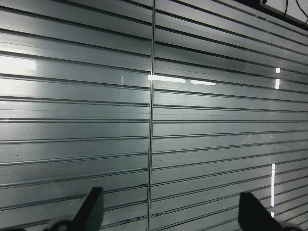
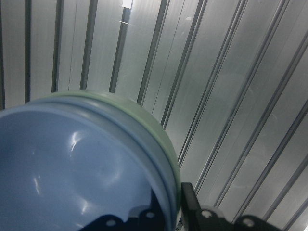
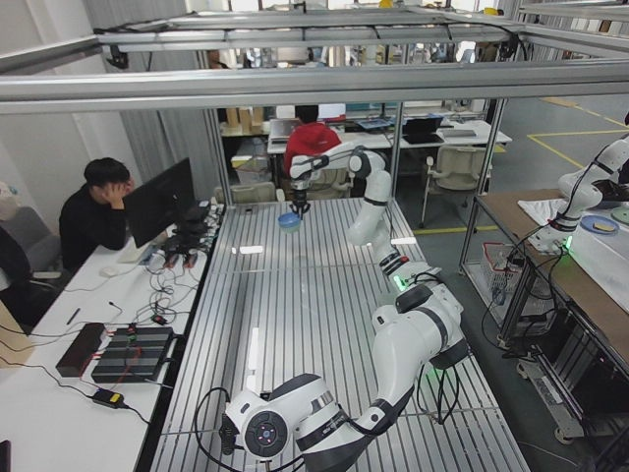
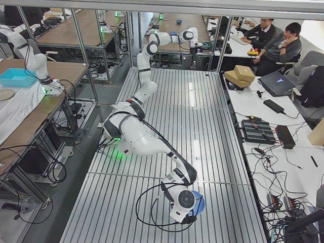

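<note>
A stack of bowls (image 2: 72, 159), blue inside with a pale green outer one, fills the lower left of the right wrist view; it also shows at the far end in the camera left view (image 3: 289, 221). My right gripper is at the rims, a black finger on either side, shut on the stack. In the camera right view the bowls (image 4: 199, 202) are partly hidden behind that arm. My left gripper is over bare slatted table, its two fingertips wide apart with nothing between them.
The slatted metal table (image 3: 285, 324) is otherwise bare. A white side table (image 4: 278, 162) with cables, a monitor and electronics runs alongside, with a seated person. Another bench with an arm stands on the other side.
</note>
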